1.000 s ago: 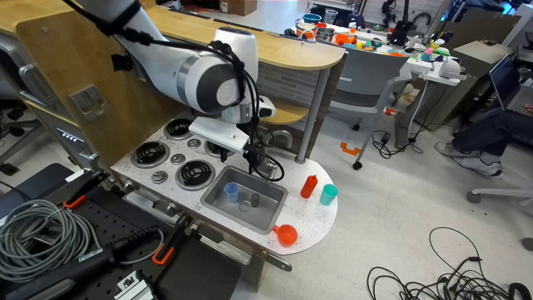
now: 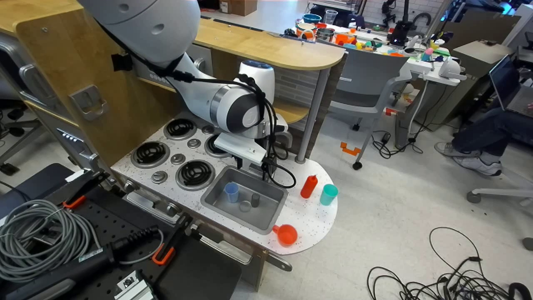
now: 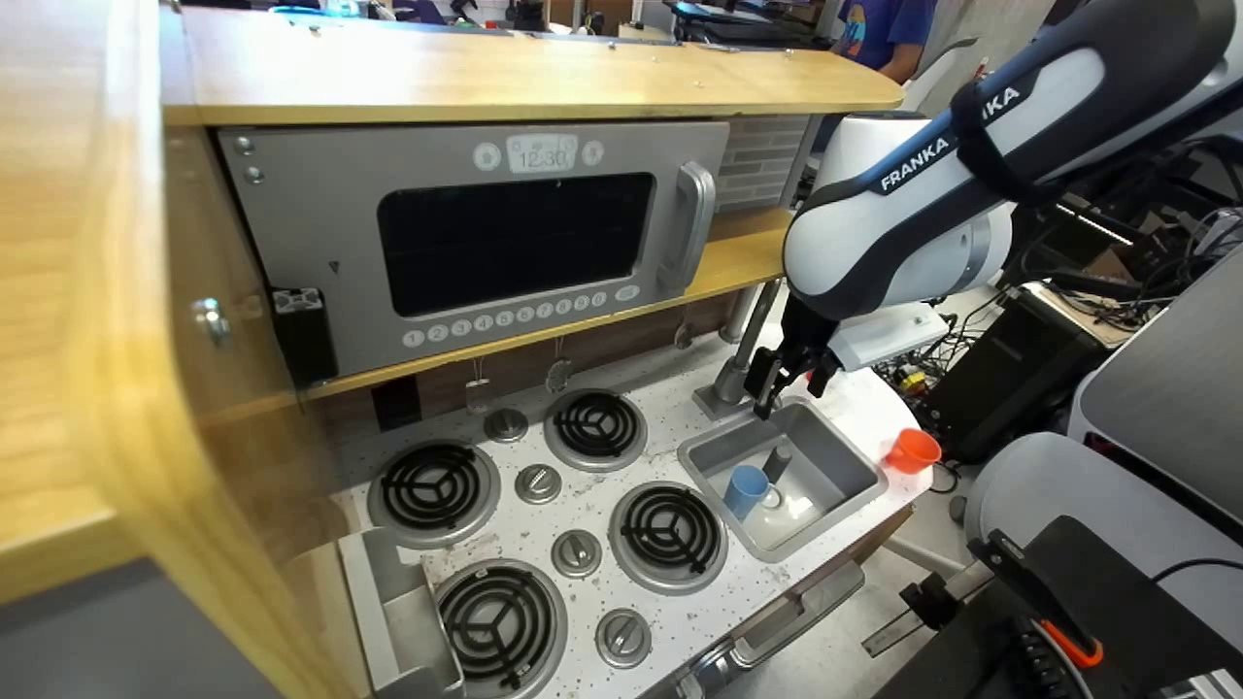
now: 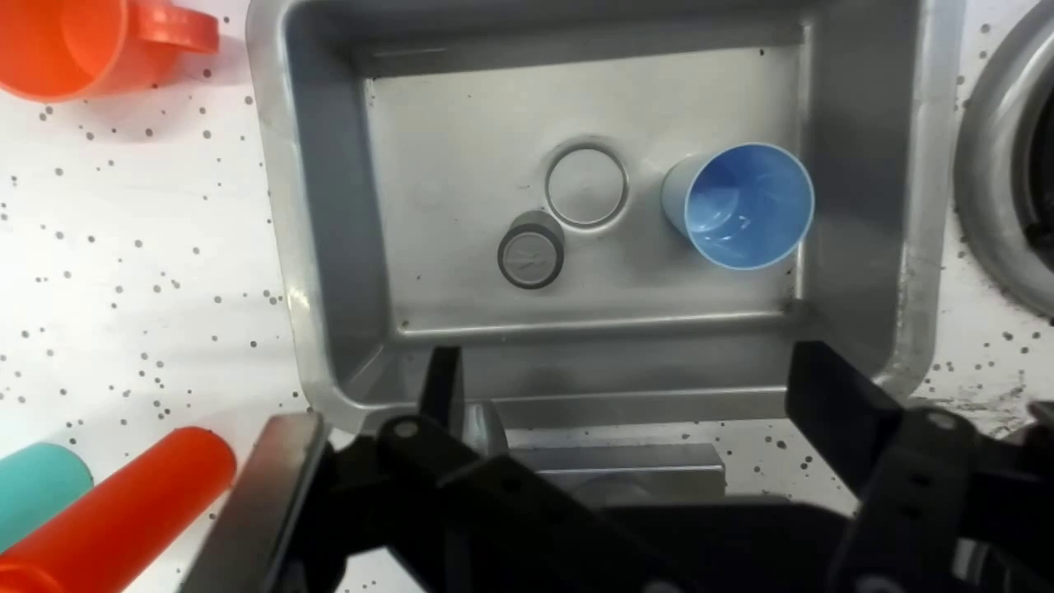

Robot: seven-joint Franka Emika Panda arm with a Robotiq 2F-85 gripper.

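Note:
My gripper stands open above the back edge of the sink, its two black fingers wide apart and nothing held between them. Inside the grey sink (image 4: 282, 198) a blue cup (image 4: 751, 206) stands on the stove side. A small dark grey cylinder (image 4: 531, 252) is beside the round drain (image 4: 587, 184). On the white counter, an orange-red mug (image 2: 287, 235) sits by the sink's front corner. A red bottle (image 2: 309, 186) and a teal cup (image 2: 328, 194) stand to the right of the sink. The faucet (image 4: 622, 464) is partly hidden behind my gripper.
Stove burners (image 3: 670, 530) and knobs lie to the left of the sink. A shelf with a toy microwave (image 3: 466, 233) rises behind the counter, and a metal post (image 2: 315, 115) stands at its end. Speckled counter between mug and bottle is bare.
The arm has moved to the right and lower, bringing my gripper closer to the faucet at the sink's back edge. The cups, mug, bottle and cylinder stay where they were.

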